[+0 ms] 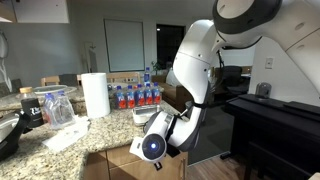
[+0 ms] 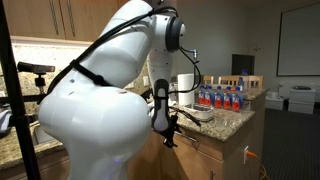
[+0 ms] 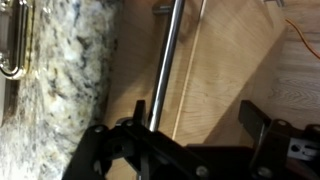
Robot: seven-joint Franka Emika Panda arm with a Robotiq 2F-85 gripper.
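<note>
A long metal bar handle [image 3: 168,62] runs along the wooden drawer front [image 3: 130,60] in the wrist view. At the lower edge of that view my gripper stands open, its black fingers [image 3: 252,118] spread wide. The bar passes close beside the left finger, on the inner side; whether they touch I cannot tell. In exterior view 2 the gripper [image 2: 168,138] is low, near the cabinet front just under the counter edge. The arm's wrist hides most of the gripper in exterior view 1.
On the granite counter [image 1: 110,132] are several water bottles [image 1: 131,98], a paper towel roll [image 1: 96,96], a dish rack [image 1: 145,113], a dark bottle [image 1: 30,107] and a black pan [image 1: 12,135]. Open floor [image 3: 295,75] lies beyond the cabinet.
</note>
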